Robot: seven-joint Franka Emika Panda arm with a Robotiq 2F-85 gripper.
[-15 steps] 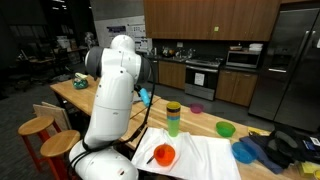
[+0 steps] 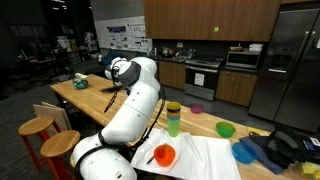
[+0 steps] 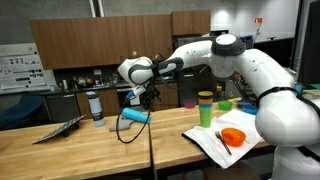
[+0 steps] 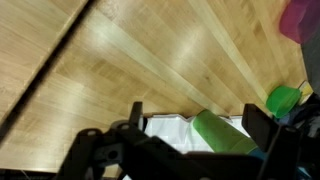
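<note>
My gripper is open, its dark fingers standing wide apart in the wrist view with nothing held between them. It hangs above the wooden table; in exterior view 2 the gripper appears close to a blue item, but the gap between them cannot be judged. A tall green and yellow stack of cups stands upright on a white cloth. On that cloth lies an orange-red bowl with a utensil by it. The green part of the stack shows beyond the fingers in the wrist view.
A pink bowl, a green bowl and a blue bowl sit to the right of the stack. A grey canister and a dark flat object stand on the left table, whose front is clear.
From its raised, farther-back pose, the arm has come lower, with its upper bend now further right in exterior view 1. The arm now covers the blue item there. The bowls and cups stay put.
</note>
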